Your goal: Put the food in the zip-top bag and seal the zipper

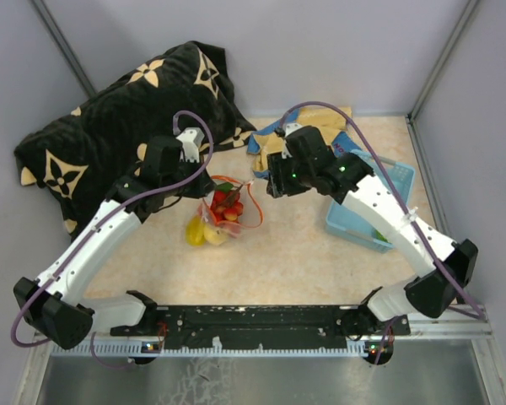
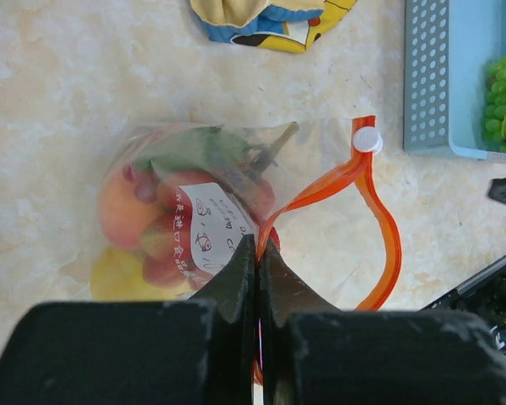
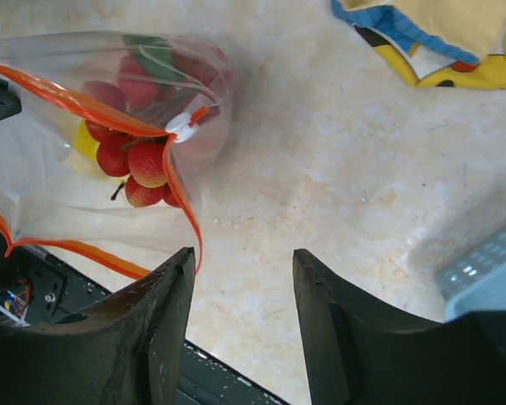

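Observation:
The clear zip bag with an orange-red zipper edge holds red fruit, a green piece and a yellow item. Its mouth gapes. My left gripper is shut on the bag's orange edge, in the left wrist view. A white slider sits on the zipper, away from both grippers. To the right of the bag, my right gripper is open with only tabletop between its fingers; the bag's edge hangs close to its left finger.
A blue basket with green grapes stands on the right. Behind my right gripper lies a yellow and blue cloth. A black patterned blanket covers the back left. The front middle of the table is clear.

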